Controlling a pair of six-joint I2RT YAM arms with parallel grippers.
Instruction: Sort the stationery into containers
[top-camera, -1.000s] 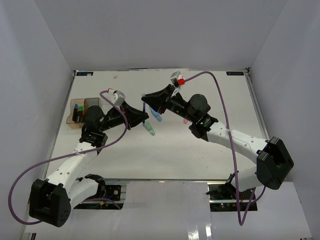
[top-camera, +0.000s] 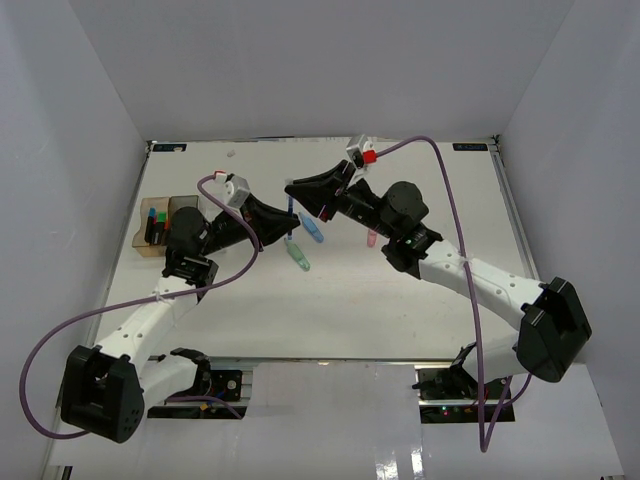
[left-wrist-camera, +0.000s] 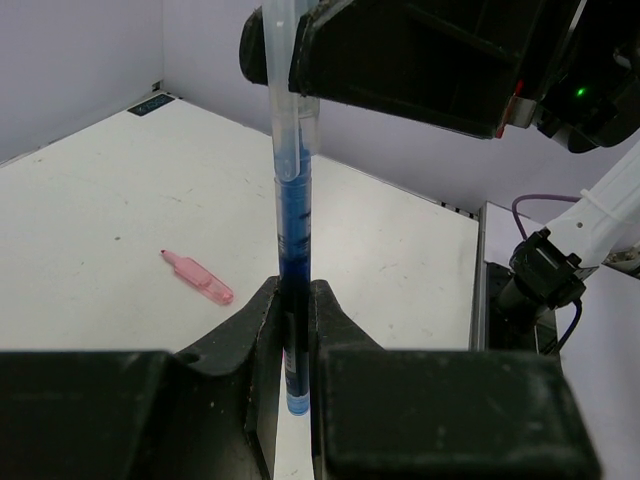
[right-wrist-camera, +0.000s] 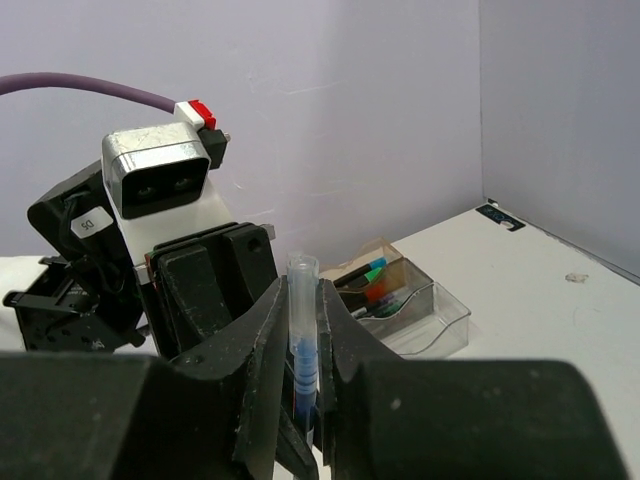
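Note:
Both grippers meet above the table's middle on one upright blue pen with a clear cap (left-wrist-camera: 294, 230). My left gripper (top-camera: 288, 220) is shut on its lower part; my right gripper (top-camera: 292, 183) is shut on the capped upper end. A green item (top-camera: 298, 256), a blue item (top-camera: 311, 227) and a pink item (left-wrist-camera: 200, 277) lie loose on the table. A divided container (top-camera: 142, 243) at the left holds several pens and markers; a clear compartment (right-wrist-camera: 440, 325) shows beside them in the right wrist view.
The white table (top-camera: 450, 200) is clear at the right and front. Walls stand at the back and both sides.
Both arms have shifted very slightly to the right with the pen between them. The loose items on the table have not moved.

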